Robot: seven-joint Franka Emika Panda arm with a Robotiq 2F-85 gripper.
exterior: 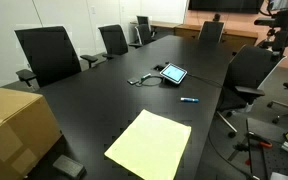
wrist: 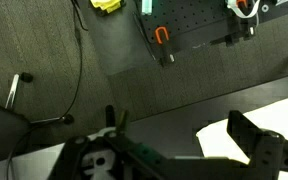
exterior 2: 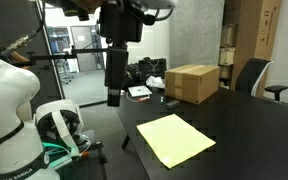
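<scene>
My gripper is high up, beyond the edge of the black table. It is open, its two dark fingers spread wide in the wrist view with nothing between them. In exterior view 2 the gripper (exterior 2: 114, 97) hangs in the foreground, and only part of it shows in exterior view 1 at the upper right. A pale yellow sheet (exterior: 149, 145) lies flat on the table, well apart from the gripper. On the bare tabletop behind the sheet rests a small blue item (exterior: 189, 99).
A large cardboard box (exterior: 16, 130) stands on the table, near a small dark block (exterior: 69, 167). A tablet (exterior: 173, 73) lies toward the far end, with small items beside it. Office chairs (exterior: 52, 60) line the table. Much of its middle is clear.
</scene>
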